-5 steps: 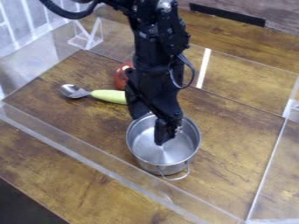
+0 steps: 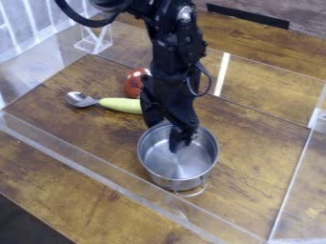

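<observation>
My black gripper (image 2: 170, 122) hangs over the back part of a steel pot (image 2: 178, 167), its fingers reaching down to about the rim; it is open, and I cannot see anything held. Behind it to the left lie a yellow-green elongated object (image 2: 120, 104), partly hidden by the gripper, a red round object (image 2: 135, 79) mostly behind the arm, and a metal spoon (image 2: 80, 99).
A wooden table (image 2: 76, 176) is enclosed by low clear walls along the left, front and right. Bare wood lies left of the pot and to its right. A white strip (image 2: 223, 74) runs behind the arm.
The gripper and arm have shifted a little, showing slightly more of the pot's interior. The pot and the other objects look unmoved.
</observation>
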